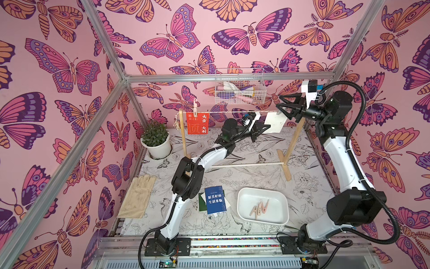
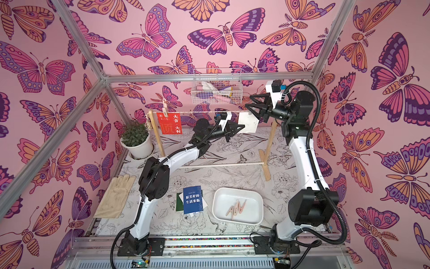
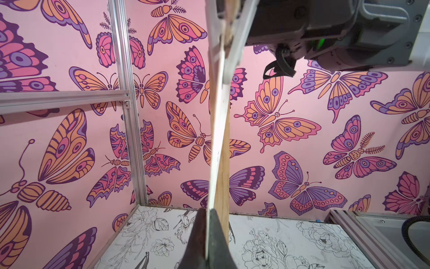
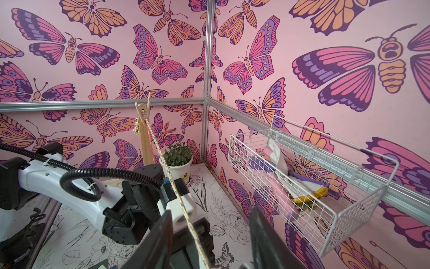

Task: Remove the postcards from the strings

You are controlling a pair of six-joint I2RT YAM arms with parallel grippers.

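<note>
A white postcard [image 1: 276, 122] hangs at the right part of the string; the left wrist view shows it edge-on. My left gripper is shut on the card's near edge. Above it, my right gripper [image 1: 279, 102] is at string height with its fingers [image 4: 264, 237] part open, the string running between them. Whether a clip sits between those fingers is unclear. A red postcard [image 1: 197, 123] hangs at the left end under a wooden clip [image 1: 195, 107]. Flat on the table lies a blue postcard [image 1: 216, 200] over other cards.
A white tray [image 1: 241, 214] holds several clothespins. The wooden stand's right post [image 1: 293, 139] is close to both grippers. Behind the string hangs a wire basket [image 1: 240, 95]. A potted plant [image 1: 155, 135] and gloves [image 1: 137, 196] occupy the left side.
</note>
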